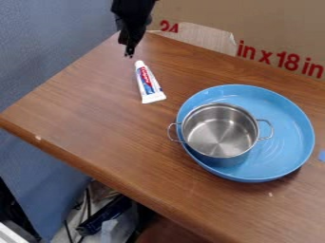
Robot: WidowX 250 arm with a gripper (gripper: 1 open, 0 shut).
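Note:
My black gripper [128, 49] hangs at the top of the view, above and just behind a white toothpaste tube [148, 84] with red and blue print, which lies on the wooden table. Its fingertips are small and dark here, so whether they are open or shut is unclear. A steel pot [219, 131] with two handles stands on a blue plate [286, 142] on the right of the table.
A cardboard box [273, 28] stands behind the table. A blue-grey surface [38, 66] borders the table on the left, with dark clutter below the front left edge. The left and front of the tabletop [89, 123] are clear.

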